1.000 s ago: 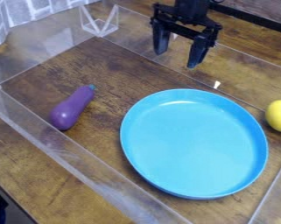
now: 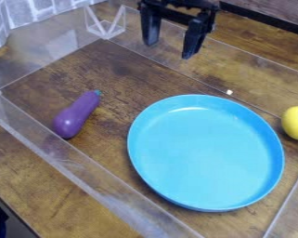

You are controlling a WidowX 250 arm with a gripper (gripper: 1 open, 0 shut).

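Note:
The black gripper [image 2: 174,34] hangs at the top centre over the wooden table, its two fingers apart and pointing down, with nothing seen between them. A purple eggplant [image 2: 75,115] lies on the left part of the table. A large blue plate [image 2: 204,149] fills the lower right, empty. A yellow lemon-like object [image 2: 293,123] sits at the right edge, partly out of frame.
Clear plastic walls [image 2: 77,177] run along the table's left and lower side. A white wire-like object [image 2: 104,23] stands at the top left. The wooden surface between gripper, eggplant and plate is free.
The eggplant, plate and yellow object have not moved.

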